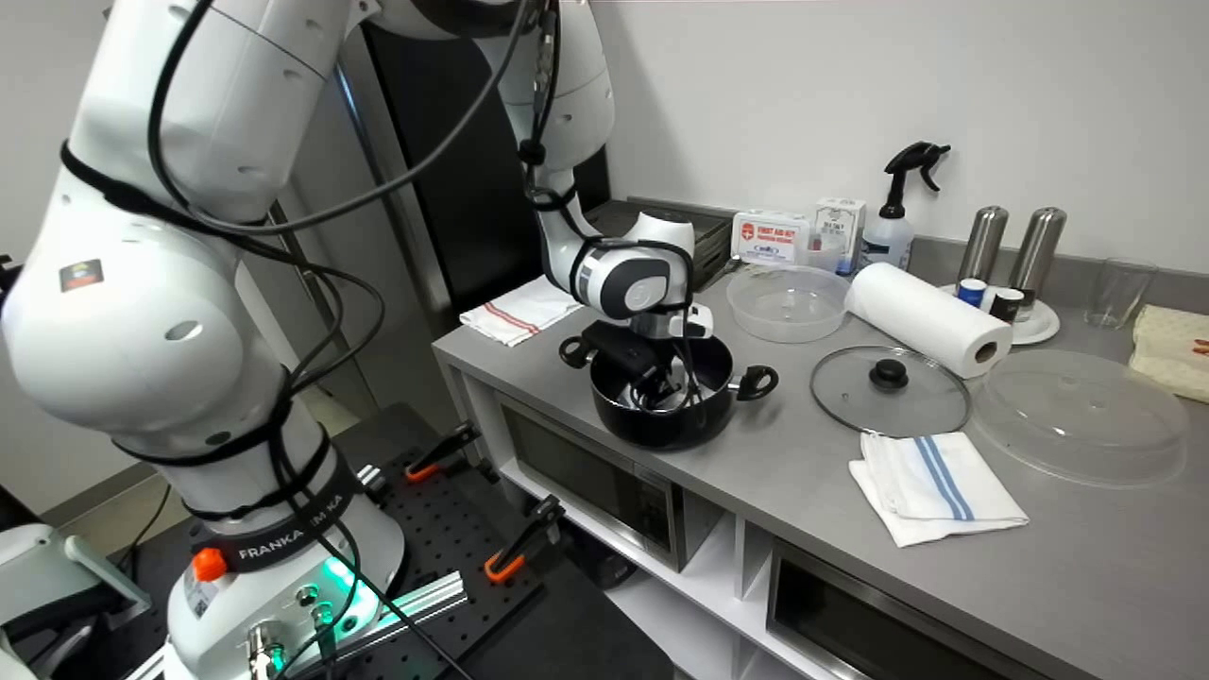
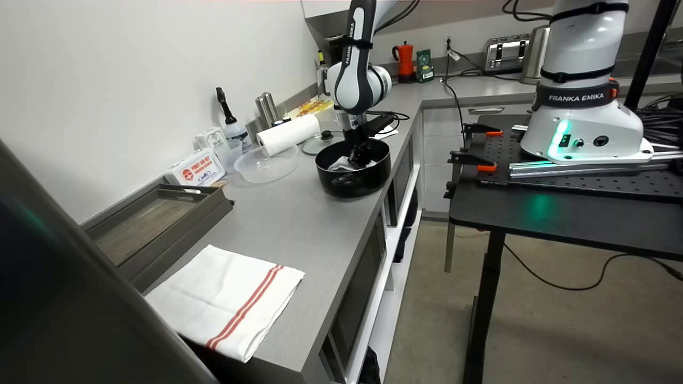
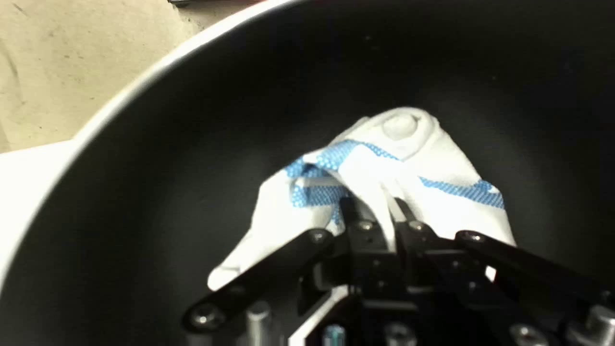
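Inside the black pot (image 1: 660, 429) on the counter, my gripper points down and is shut on a white cloth with blue stripes (image 3: 441, 158). A fold of the cloth rises between the two fingertips, and the rest lies crumpled on the pot's dark floor. In exterior view 2 the pot (image 2: 355, 185) stands near the counter's front edge, with some white cloth (image 2: 342, 164) showing beside the gripper. The wrist and its cables hide much of the pot's inside in exterior view 1.
A glass lid (image 1: 890, 391) and a folded blue-striped towel (image 1: 935, 487) lie right of the pot. Behind are a clear plastic bowl (image 1: 788, 304) and a paper towel roll (image 1: 929, 319). A red-striped towel (image 2: 227, 301) lies at the counter's end, with bare counter between it and the pot.
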